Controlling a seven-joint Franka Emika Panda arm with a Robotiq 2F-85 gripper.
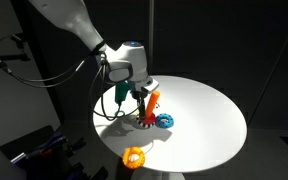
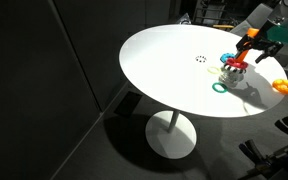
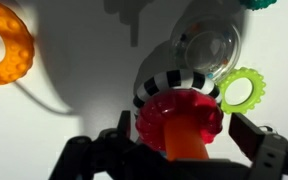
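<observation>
My gripper is open, its fingers on either side of a toy with an orange post (image 3: 184, 138) and a shiny red base (image 3: 166, 108). A black-and-white striped band and a clear dome (image 3: 206, 48) adjoin the red part. In exterior view 1 the gripper (image 1: 141, 108) hangs low at the left of the orange post (image 1: 152, 103). Exterior view 2 shows the red part (image 2: 236, 64) on the table below the gripper. Whether the fingers touch the toy cannot be told.
On the white round table (image 1: 209, 110), a blue ring (image 1: 164, 120) lies close to the toy's right. An orange ring (image 1: 133, 158) sits near the front edge. A green ring (image 2: 219, 87) and a small lime ring (image 3: 243, 90) are nearby. The table's right side is clear.
</observation>
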